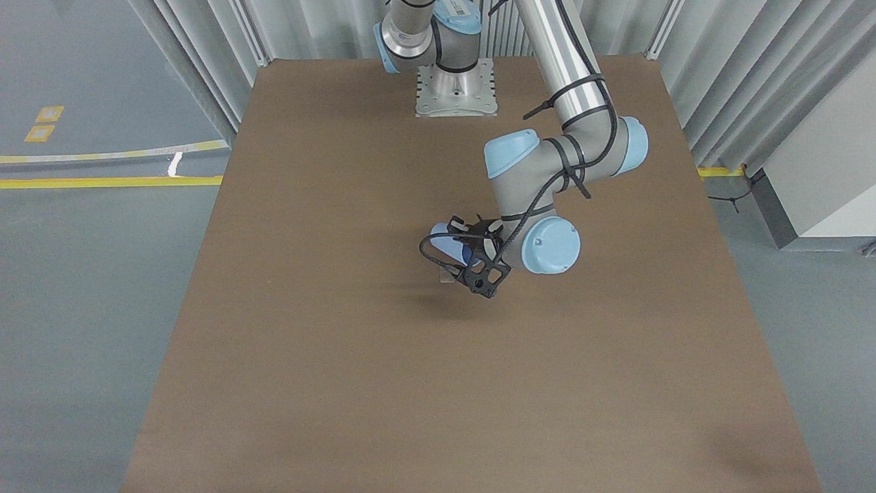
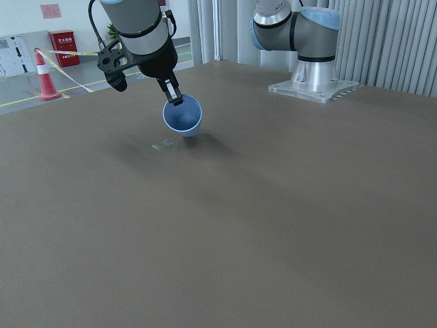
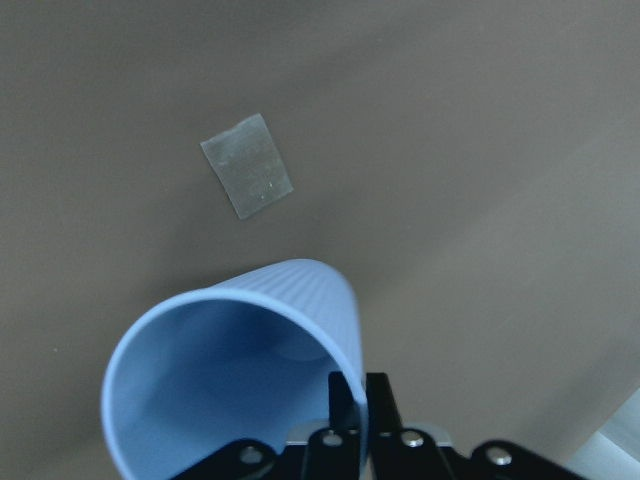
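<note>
A light blue ribbed cup [image 2: 183,119] hangs tilted from my gripper [image 2: 175,100] at the end of the arm. In the wrist view the cup [image 3: 210,380] is gripped at its rim, with my gripper shut on it, one finger inside and one outside. In the front view the cup [image 1: 443,239] is mostly hidden behind the gripper body. A small clear square patch [image 3: 246,165] lies on the brown table [image 1: 328,345] beside the cup.
My arm's base [image 1: 456,103] stands at the back of the table, with a curtain behind it. The rest of the tabletop is bare on both sides and in front.
</note>
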